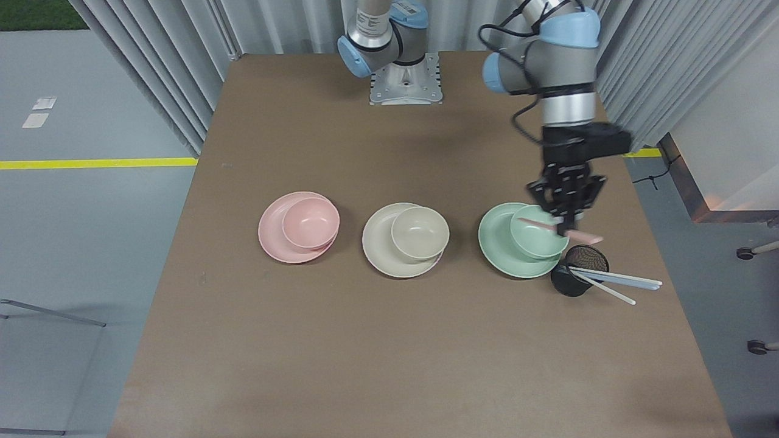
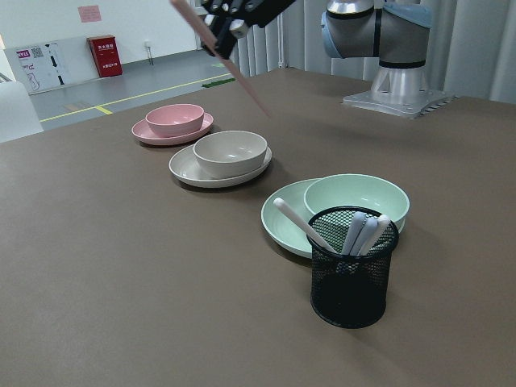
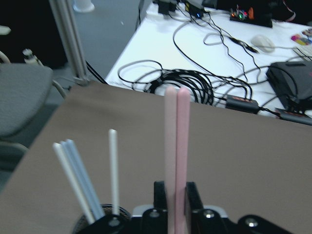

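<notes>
My gripper [image 1: 565,222] is shut on pink chopsticks [image 3: 181,141], held high above the green bowl [image 1: 533,241] on its green plate [image 1: 496,241]; they also show in the left view [image 2: 226,60]. A black mesh cup [image 2: 351,290] beside that plate holds white and light blue chopsticks [image 1: 613,295]. In the wrist view, the pink pair stands upright between the fingers, with the cup's chopsticks to the lower left.
A pink bowl on a pink plate [image 1: 274,241] is at the left, a white bowl on a white plate [image 1: 380,248] in the middle. The table's near part [image 1: 401,350] is clear.
</notes>
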